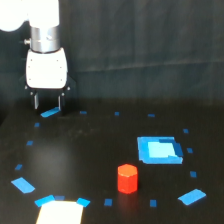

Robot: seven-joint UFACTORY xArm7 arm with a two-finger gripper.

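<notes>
My gripper hangs at the upper left, pointing down from the white arm. Its two dark fingers stand apart, with nothing visible between them. Well to the right and nearer the camera, a red block with a six-sided outline rests on the dark table. A blue tray with a pale patch inside lies at the right, beyond the red block. At the lower left, a cream-coloured object is cut off by the bottom edge of the view.
Small blue marks dot the dark table, and longer light-blue strips lie near its sides, including a right-hand strip. The table's middle is largely clear. Dark curtain hangs behind.
</notes>
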